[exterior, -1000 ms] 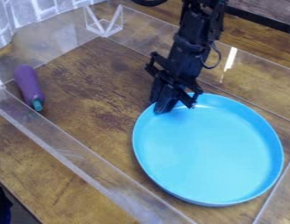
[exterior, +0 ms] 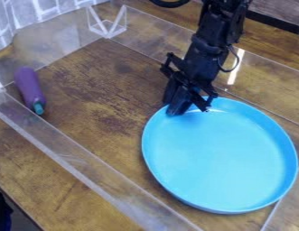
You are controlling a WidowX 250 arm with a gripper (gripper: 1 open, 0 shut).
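A black robot arm reaches down from the top centre to its gripper (exterior: 185, 101), which is at the upper-left rim of a large blue round plate or lid (exterior: 219, 162). I cannot tell whether the fingers are open or shut, as they are dark and partly hidden. A purple object with a teal tip (exterior: 30, 88) lies apart at the left.
Clear plastic walls surround the brown wooden surface (exterior: 98, 108). A white patterned cloth (exterior: 106, 25) is at the top left corner. The middle-left of the surface is clear.
The blue plate has shifted slightly to the right, with the gripper at its rim moving along.
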